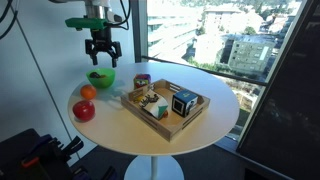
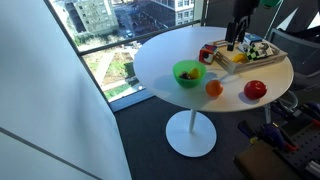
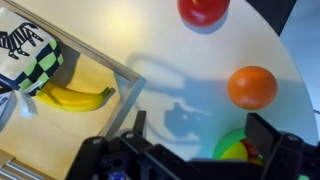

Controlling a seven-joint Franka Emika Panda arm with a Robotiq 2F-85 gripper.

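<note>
Above the white round table my gripper stands open, its two dark fingers apart and only tabletop between them. A green bowl shows at the lower right of the wrist view, partly hidden behind a finger, with something yellow and something red in it. Beside the bowl sits an orange fruit. A red apple-like fruit lies farther off at the top. Left of the gripper is a wooden tray holding a yellow banana and a checkered packet.
In exterior view 1 the tray also holds a dark box. A small red-and-brown item stands by the tray's back corner. The right side of the table is bare.
</note>
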